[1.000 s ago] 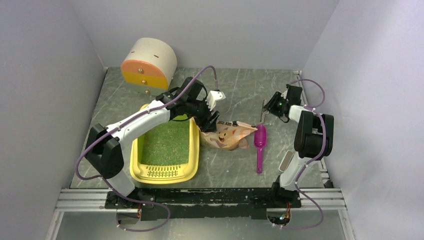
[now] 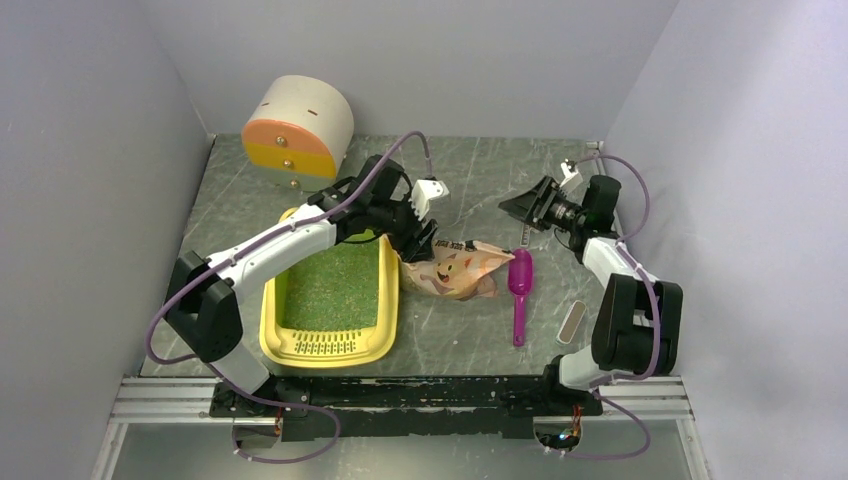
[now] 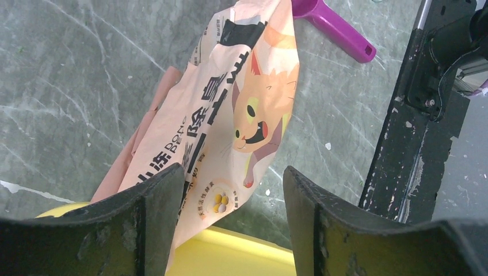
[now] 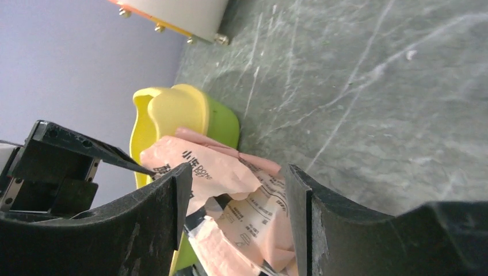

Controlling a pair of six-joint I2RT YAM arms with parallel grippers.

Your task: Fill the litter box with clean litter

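The yellow litter box stands at the left with green litter inside. Beside its right wall lies a crumpled pink litter bag with a cat print. My left gripper hangs open over the bag's left end, fingertips apart with bag and table visible between them. My right gripper is open, raised to the right and back of the bag, which shows beyond its fingers. A magenta scoop lies right of the bag.
A white cabinet with orange and yellow front stands at the back left. A small flat object lies near the front right. The back middle and front middle of the table are clear.
My right gripper has risen and moved left, away from the thin object behind the scoop. The left arm is nearly unchanged.
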